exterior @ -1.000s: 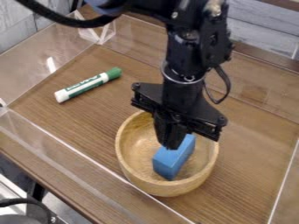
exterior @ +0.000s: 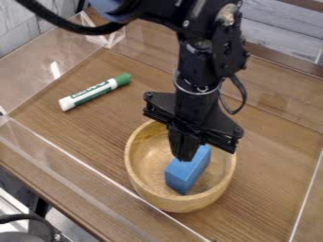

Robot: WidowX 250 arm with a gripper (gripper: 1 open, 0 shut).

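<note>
A black gripper (exterior: 190, 132) hangs over a pale wooden bowl (exterior: 144, 165) in the lower middle. A blue block (exterior: 187, 173) lies inside the bowl, just under the gripper. The fingertips are dark and overlap, so whether the fingers are open or shut is unclear. Nothing is visibly held.
A green and white marker-like tube (exterior: 93, 92) lies at the left on the wooden table (exterior: 76, 132). Light edging runs along the left side. The table right of the bowl and behind it is mostly clear.
The gripper and arm have shifted very slightly; the bowl, blue block and tube look unmoved.
</note>
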